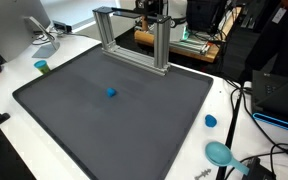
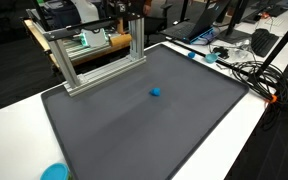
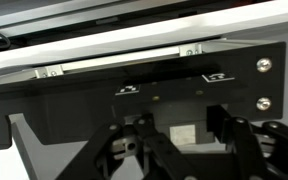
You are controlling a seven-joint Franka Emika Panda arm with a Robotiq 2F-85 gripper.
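In the wrist view, a long black panel (image 3: 94, 105) fills the middle, with pale metal rails along its upper edge and two bolts at its right end. My gripper is at the panel's lower edge, its dark fingers apart with black material between them. It appears shut on the panel; the contact is hard to make out, black against black. A small pale patch (image 3: 183, 134) shows between the fingers. In the exterior views, the metal frame (image 1: 159, 68) stands at the mat's far edge, topped by a black bar (image 2: 92, 27).
A small blue piece (image 1: 111, 92) lies on the grey mat (image 1: 114, 130), most of which is clear. Beyond the mat are a green-rimmed container (image 1: 42, 67), a blue disc (image 1: 211, 121) and a teal cup (image 1: 222, 155). Cables run along the right.
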